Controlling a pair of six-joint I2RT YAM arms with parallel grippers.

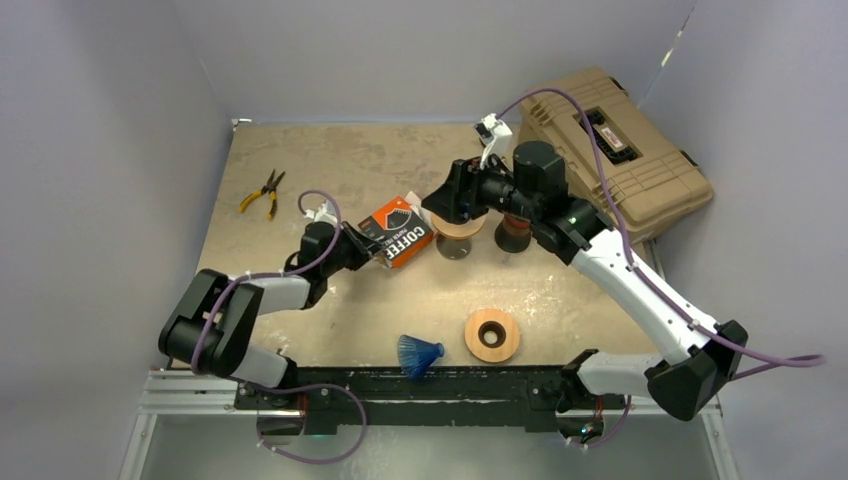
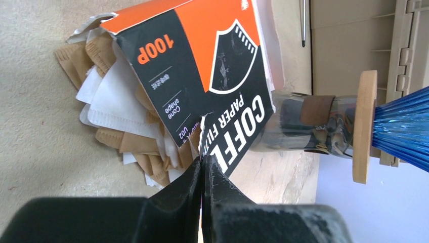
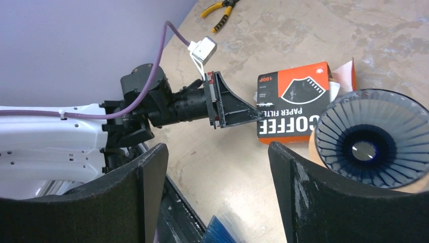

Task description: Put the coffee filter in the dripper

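The open coffee filter box (image 1: pixel 396 228) (image 2: pixel 192 55) lies on the table, white and brown paper filters (image 2: pixel 116 86) spilling from it. My left gripper (image 1: pixel 372 246) is shut at the box's near edge, a thin pale paper edge at its tips; whether it pinches it is unclear. A ribbed dripper (image 3: pixel 372 126) (image 2: pixel 399 126) stands on a wooden collar (image 2: pixel 365 126) over a glass stand. My right gripper (image 1: pixel 448 200) is open above the dripper, nothing between its fingers.
A second blue dripper (image 1: pixel 418 352) and wooden ring (image 1: pixel 491 336) lie at the front. Pliers (image 1: pixel 262 195) lie at the left; a tan case (image 1: pixel 610 150) fills the back right.
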